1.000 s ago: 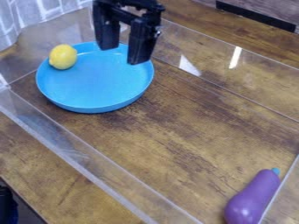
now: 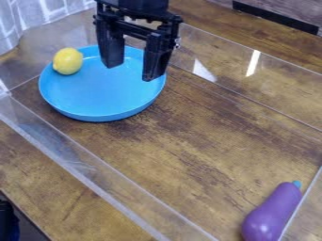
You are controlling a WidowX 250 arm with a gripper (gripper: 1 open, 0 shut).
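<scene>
My black gripper (image 2: 134, 56) hangs over the back of a blue plate (image 2: 94, 99), its two dark finger blocks apart, with nothing visible between them. A yellow round object (image 2: 67, 60) rests at the plate's back left, left of the gripper. A purple eggplant (image 2: 273, 213) lies at the front right, well away from the plate.
The wooden tabletop (image 2: 201, 151) is otherwise clear across the middle and right. Clear edging strips run along the left and front-left side of the work area.
The gripper has shifted slightly over the last second, a little right and downward in the view. The plate, yellow object and eggplant are unchanged.
</scene>
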